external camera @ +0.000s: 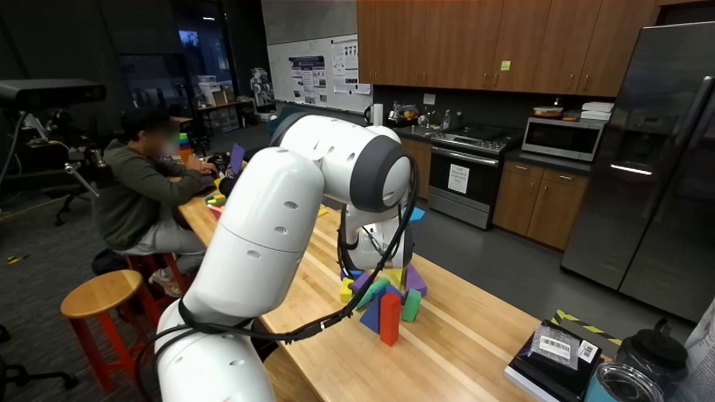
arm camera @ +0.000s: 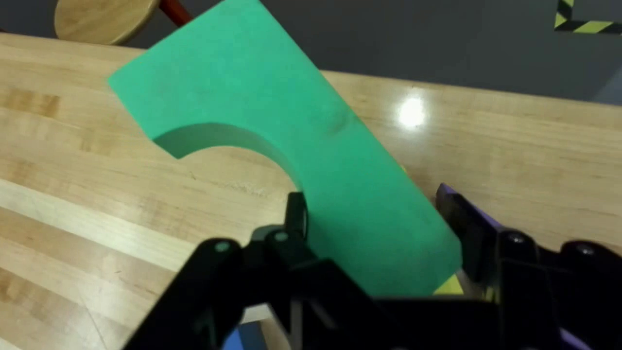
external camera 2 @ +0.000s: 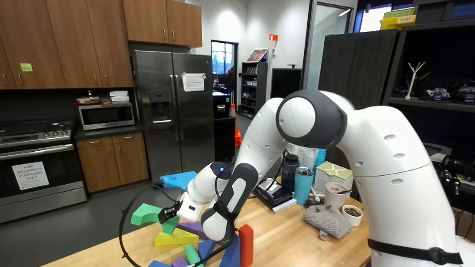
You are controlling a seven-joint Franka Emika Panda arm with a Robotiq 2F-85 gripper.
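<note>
A green arch block (arm camera: 280, 105) fills the middle of the wrist view, held tilted in the air. My gripper is shut on one leg of it: one black finger (arm camera: 296, 213) presses inside the curve, the other (arm camera: 460, 224) against the outer side. In exterior view 2 the green arch (external camera 2: 147, 214) hangs above the table from my gripper (external camera 2: 168, 214), beside and over a yellow block (external camera 2: 176, 237). The arm hides both gripper and arch in exterior view 1.
Below are a purple block (external camera: 415, 280), a blue triangle (external camera: 371, 309), an upright red block (external camera: 390, 319) and several others, close together. Bare wood (arm camera: 93, 175) spreads on one side. A black box (external camera 2: 274, 192), a teal tumbler (external camera 2: 303, 186) and a grey cloth (external camera 2: 327, 218) stand farther along.
</note>
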